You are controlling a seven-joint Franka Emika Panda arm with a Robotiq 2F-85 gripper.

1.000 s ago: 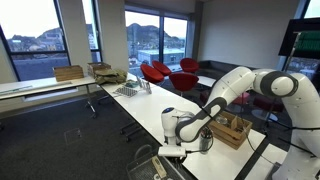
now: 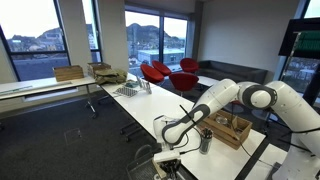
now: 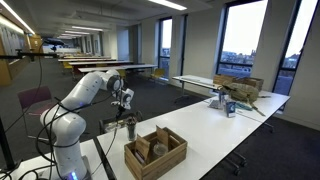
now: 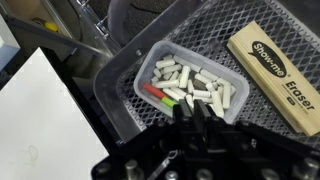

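Observation:
In the wrist view, a clear plastic tub [image 4: 151,60] holds several white chalk sticks [image 4: 195,89], with a red piece [image 4: 157,94] and a green piece [image 4: 172,94] at its left. My gripper is over the tub's near side, its dark fingertips close together. It appears shut on something, but what lies between the fingers cannot be made out. A wooden eraser [image 4: 273,74] marked "Show-me" lies right of the tub. Tub and eraser are inside a dark mesh basket [image 4: 215,36].
The white tabletop [image 4: 40,125] borders the basket on the left in the wrist view. A wooden crate [image 3: 160,157] and a dark mesh cup [image 3: 131,127] stand on the table. Beyond them, much of the white surface is clear.
Over the last second, the arm has swung left and lower in exterior view 1. The gripper now covers part of the basket that showed uncovered before.

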